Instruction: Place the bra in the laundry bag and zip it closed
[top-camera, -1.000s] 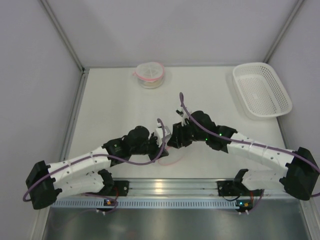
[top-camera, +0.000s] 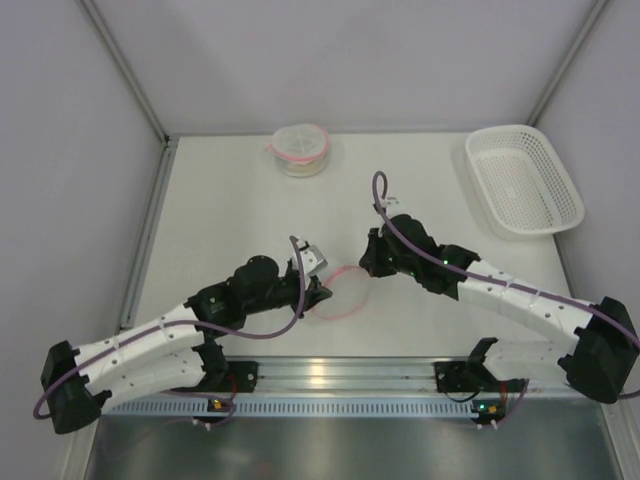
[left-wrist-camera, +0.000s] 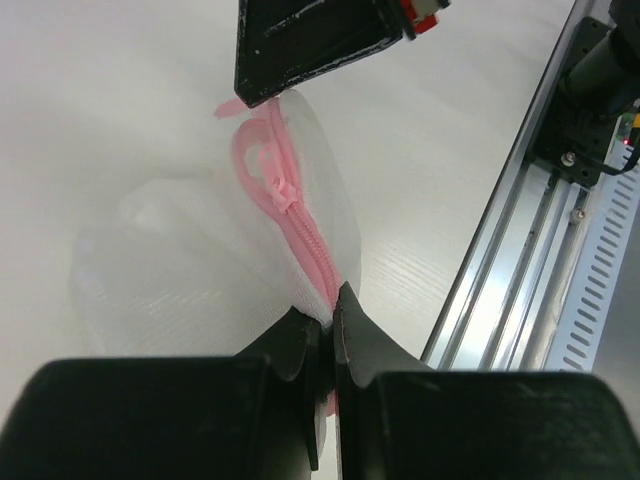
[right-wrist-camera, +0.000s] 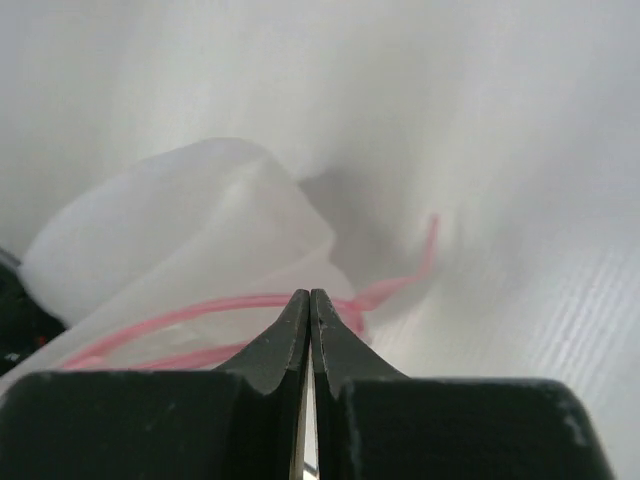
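Note:
The white mesh laundry bag (top-camera: 347, 290) with its pink zip edge lies between my two grippers. My left gripper is shut on the bag's pink zip band (left-wrist-camera: 308, 242), which bunches between its fingers. Farther up that band, a pink zip pull (left-wrist-camera: 283, 192) shows in the left wrist view. At the band's far end is my right gripper (top-camera: 368, 265), shut; its tips meet the pink edge (right-wrist-camera: 195, 312) in the right wrist view, but whether they pinch it is unclear. A pink tab (right-wrist-camera: 425, 262) sticks out past those tips. I cannot make out any bra.
At the back stands a round white item with pink trim (top-camera: 300, 146). A white perforated basket (top-camera: 480, 190) occupies the back right. The white table (top-camera: 225, 190) is bare at left and centre; a metal rail (top-camera: 340, 367) runs along its front.
My left gripper has drawn left and slightly toward the front. The right gripper, close beside it a second ago, is now farther to the back right, and more of the bag shows between them.

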